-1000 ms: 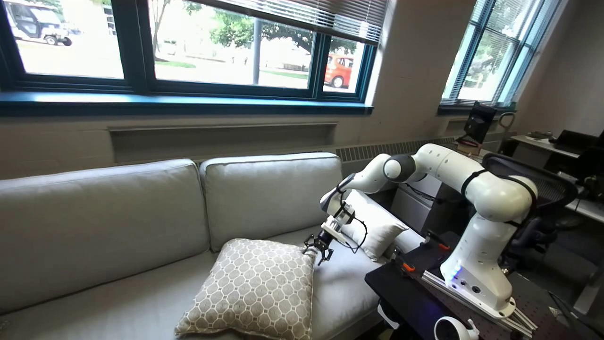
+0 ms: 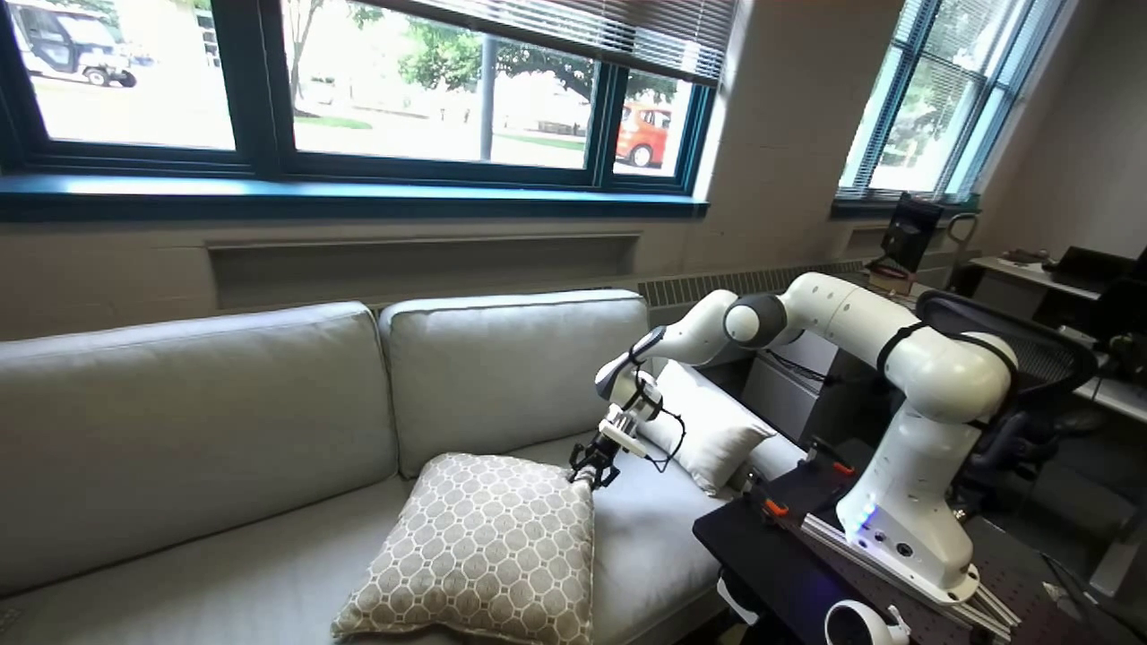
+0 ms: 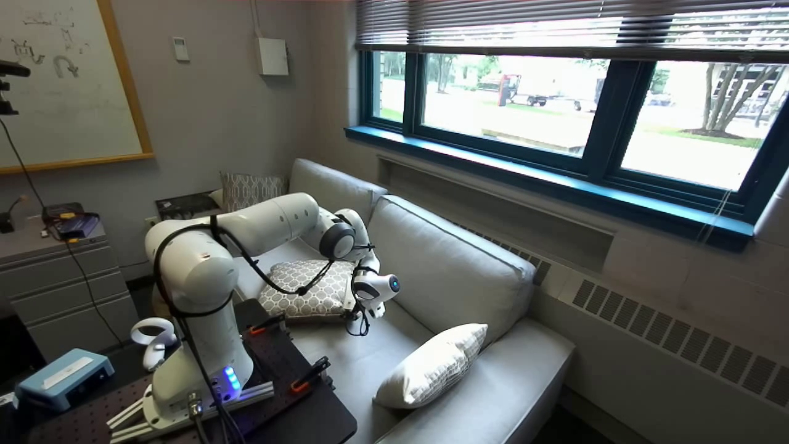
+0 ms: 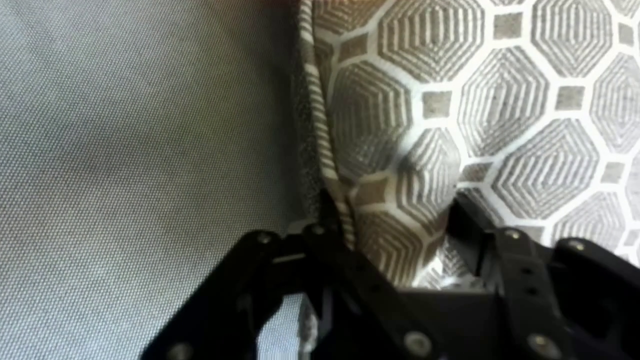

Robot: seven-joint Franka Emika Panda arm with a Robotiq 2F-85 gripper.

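A patterned cushion (image 2: 484,543) with beige and white octagons lies on the sofa seat. At its upper right corner in exterior view 1 is my gripper (image 2: 594,464), part open. In the wrist view, the cushion's fabric (image 4: 414,180) bulges into the gap of my gripper, one finger along the piped edge and the other pressing into the patterned face. A firm hold cannot be made out. Exterior view 2 shows the same cushion (image 3: 307,292) partly behind the arm, with my fingers mostly hidden.
A white pillow (image 2: 699,425) leans by the sofa's armrest, to the right of my gripper. The grey back cushions (image 2: 516,371) rise behind. My base stands on a black table (image 2: 753,527) with clamps. The left part of the seat is clear.
My gripper has moved slightly left and up in exterior view 1, onto the cushion's corner, and its fingers have come closer together. The cushion's corner has shifted slightly left.
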